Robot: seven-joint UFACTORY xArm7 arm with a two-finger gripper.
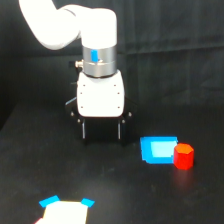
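My gripper (102,131) hangs left of the middle of the dark table, pointing down. Its two thin fingers stand well apart, and nothing shows between them. A red block (183,156), six-sided in outline, stands to the right of the gripper. It overlaps the right edge of a blue-bordered square (147,149) with a pale middle. Near the bottom edge lies a cream-white piece (65,213), cut off by the frame, with blue strips at its corners.
A small bit of red (40,220) shows at the bottom left, mostly out of view. Dark curtain (170,50) closes off the back. The black table (120,180) is bare between the cream-white piece and the blue-bordered square.
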